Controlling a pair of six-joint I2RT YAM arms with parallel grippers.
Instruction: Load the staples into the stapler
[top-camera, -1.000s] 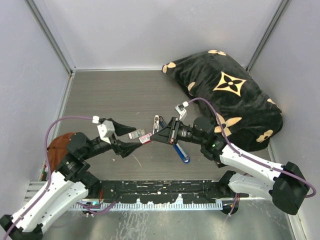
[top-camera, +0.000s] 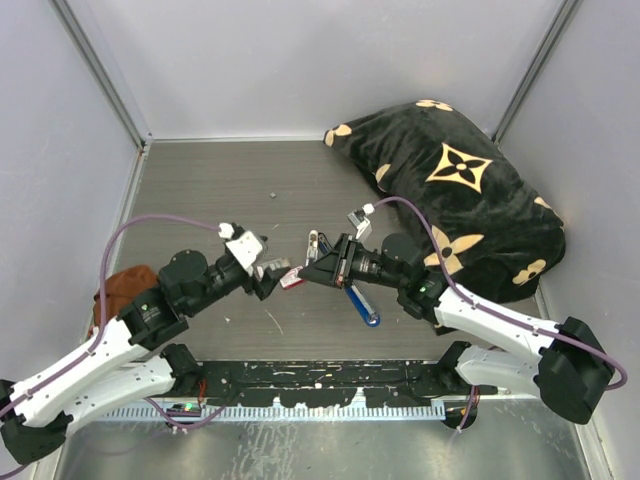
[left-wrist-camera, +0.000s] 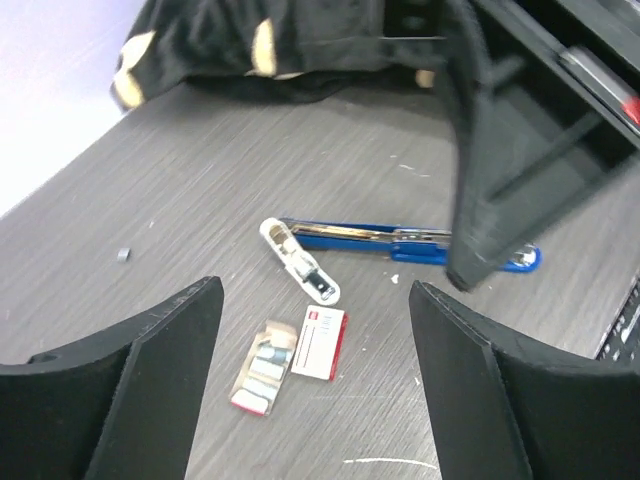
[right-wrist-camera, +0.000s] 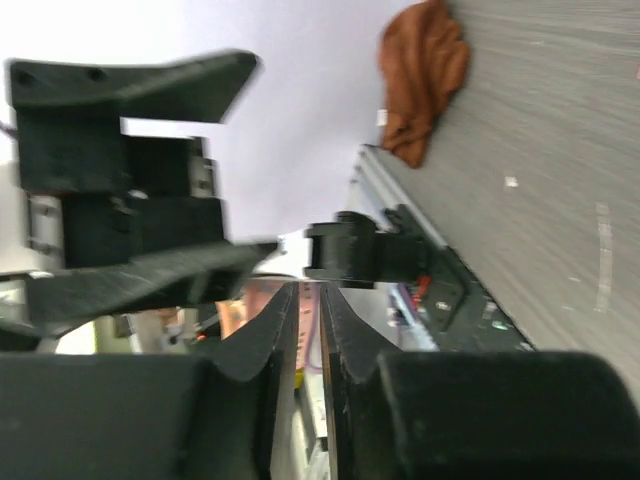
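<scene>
The blue stapler (left-wrist-camera: 340, 236) lies opened out on the table, with a white-and-metal piece (left-wrist-camera: 300, 262) angled from its end. Nearer sit a white box with red sides (left-wrist-camera: 320, 342) and, touching or close beside it, a clear pack of staple strips (left-wrist-camera: 264, 372). My left gripper stands open above these, nothing between its fingers; from above it partly covers the pack (top-camera: 275, 264). My right gripper keeps a narrow gap between its fingertips, with no object showing there. It hovers over the stapler's area, hiding the blue stapler's (top-camera: 366, 308) middle in the top view.
A large dark patterned pillow (top-camera: 460, 190) fills the right back. Brown cloth (top-camera: 138, 285) lies at the left edge. A small grey bit (left-wrist-camera: 123, 255) rests on the table. Bare table (top-camera: 220, 185) stretches across the back left. Both grippers are close together.
My left gripper has moved rightward toward the staple pack and turned, so its fingers look closer together from above. The right arm has hardly moved.
</scene>
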